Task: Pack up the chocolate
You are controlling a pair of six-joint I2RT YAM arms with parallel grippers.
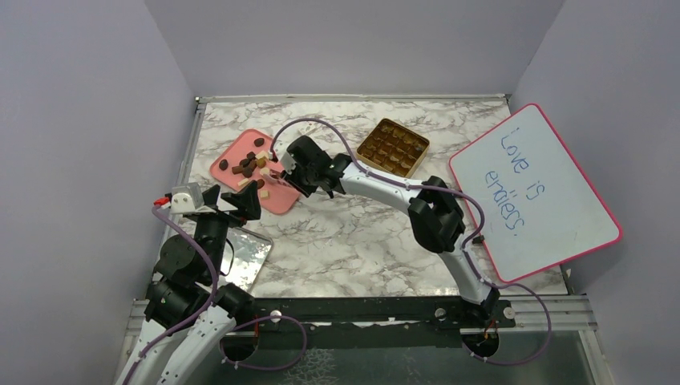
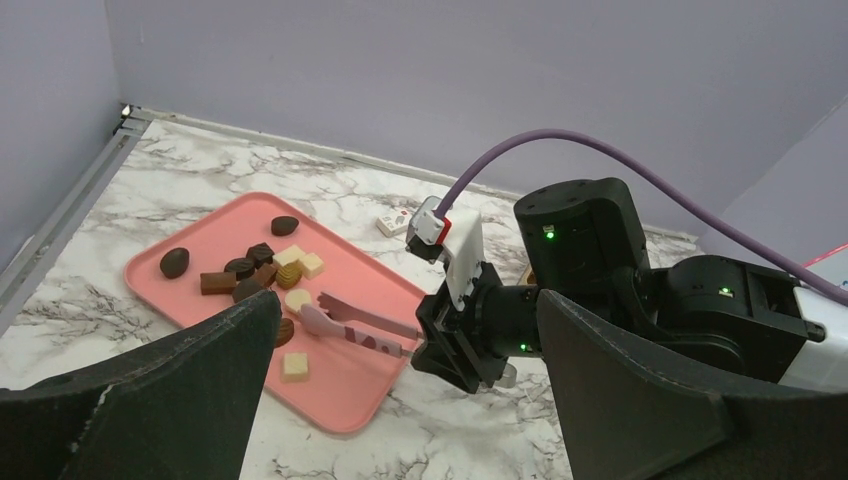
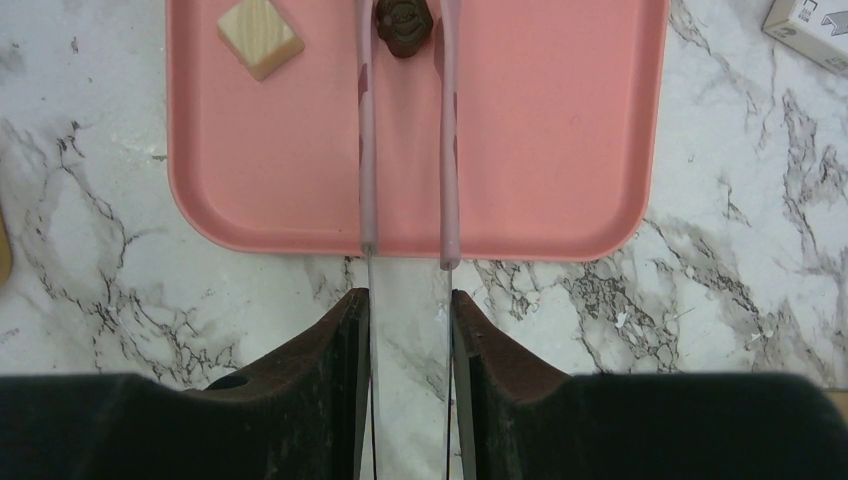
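My right gripper is shut on a pair of pink tongs [image 3: 368, 170]. Both tong arms reach over the pink tray [image 3: 540, 130], with a dark chocolate [image 3: 405, 28] visible between them at the top of the right wrist view. In the left wrist view the tong tips are close to a round pale chocolate [image 2: 297, 300]; I cannot tell whether they touch it. More chocolates, dark and pale, lie grouped in the tray, including a pale square [image 2: 295, 366]. A gold box [image 1: 393, 148] with small compartments stands right of the tray. My left gripper [image 1: 236, 197] is open and empty, near the tray's front.
A silvery flat lid or tray [image 1: 250, 257] lies partly under the left arm. The whiteboard [image 1: 533, 196] with handwriting fills the right side. Behind the tray is a small white block [image 2: 394, 221]. Bare marble table [image 1: 353, 249] stretches across the front middle.
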